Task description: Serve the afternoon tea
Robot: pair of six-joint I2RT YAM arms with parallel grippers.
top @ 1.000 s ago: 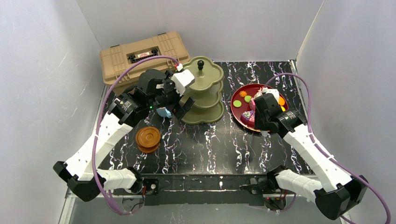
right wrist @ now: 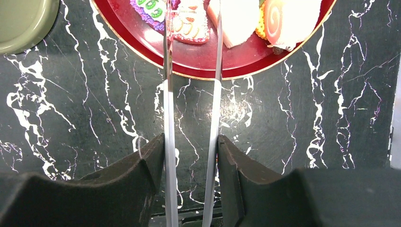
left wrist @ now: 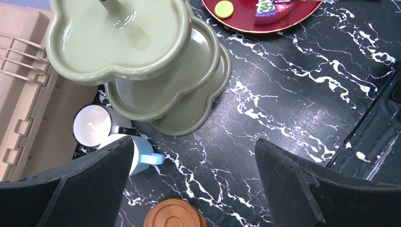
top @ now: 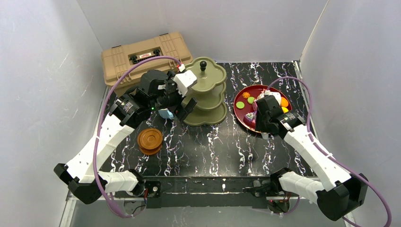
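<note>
A green three-tier stand point(top: 203, 82) stands at the back centre, with a red plate point(top: 240, 118) of cakes and sweets to its right. My right gripper is over the plate's near edge, holding long silver tongs point(right wrist: 169, 118) nearly level across its fingers, pointing to the back, their arms apart. The tong tips are among the cakes, around a white-pink cake point(right wrist: 189, 26); whether they grip it I cannot tell. My left gripper is open and empty beside the stand, above a blue cup point(left wrist: 142, 158).
A white mug point(left wrist: 92, 123) lies near the blue cup. Wooden coasters point(top: 150, 139) sit at the front left. A tan toolbox point(top: 118, 61) fills the back left. The front middle of the marble table is clear.
The right arm has shifted slightly over the plate, its forearm a little to the left. The left arm has not moved.
</note>
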